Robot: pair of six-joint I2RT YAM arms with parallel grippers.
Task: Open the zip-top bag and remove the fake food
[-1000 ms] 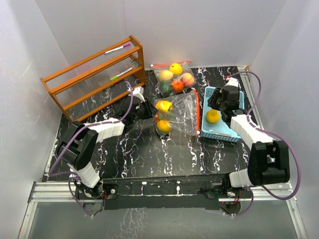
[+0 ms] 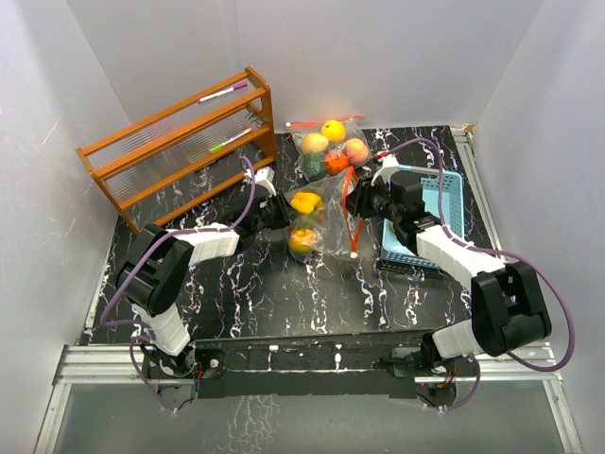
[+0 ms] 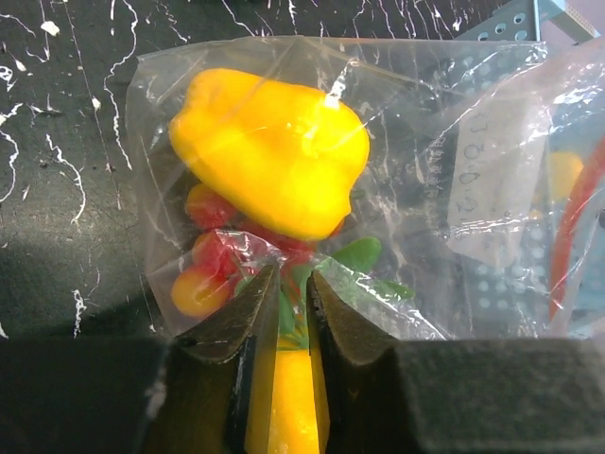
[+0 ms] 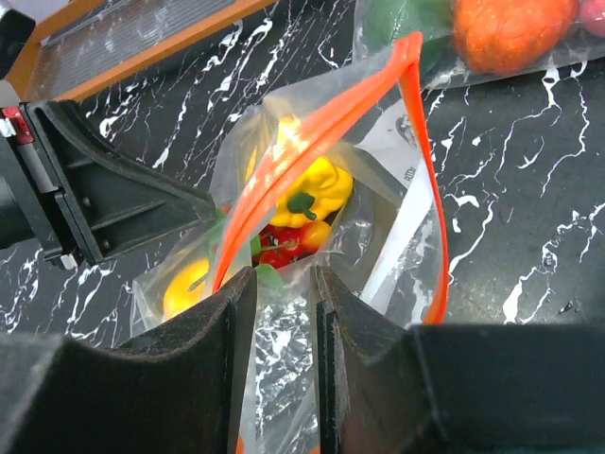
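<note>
The clear bag (image 2: 331, 232) with orange zip edges lies mid-table, holding a yellow pepper (image 3: 269, 147), red-yellow tomatoes (image 4: 298, 241), green leaves and a yellow fruit (image 4: 186, 288). My left gripper (image 2: 282, 216) is at the bag's left end; its fingers sit close together in the left wrist view, and whether they grip the film is unclear. My right gripper (image 2: 357, 203) is at the bag's open, orange-edged end, shut, with fingertips over the film in the right wrist view; what lies between them is hard to see.
A blue basket (image 2: 452, 213) stands at the right, partly under my right arm. A second bag (image 2: 331, 151) of fake fruit lies at the back. A wooden rack (image 2: 175, 142) stands back left. The front of the table is clear.
My right gripper has moved left from over the basket to the bag's orange edge. The bag's open end has shifted left and its edge now stands bent. The left gripper moved slightly.
</note>
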